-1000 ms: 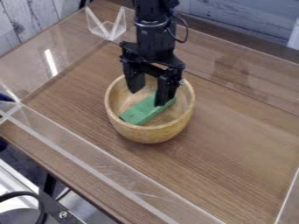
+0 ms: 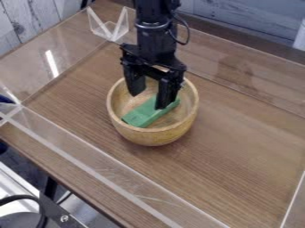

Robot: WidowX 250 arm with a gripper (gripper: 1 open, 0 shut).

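Note:
The black arm comes down from the top centre, its open gripper (image 2: 150, 87) reaching into a pale wooden bowl (image 2: 152, 134) on the table. A green elongated block (image 2: 148, 113) lies diagonally inside the bowl, below and between the dark fingers. Whether the fingers touch the block is hard to tell.
The brown wooden table (image 2: 226, 160) is mostly clear to the left, right and front. A clear plastic object (image 2: 107, 25) stands at the back left. Dark cables lie at the bottom left corner, off the table's edge.
The gripper has shifted slightly to the left over the bowl. The bowl and green block look almost unchanged.

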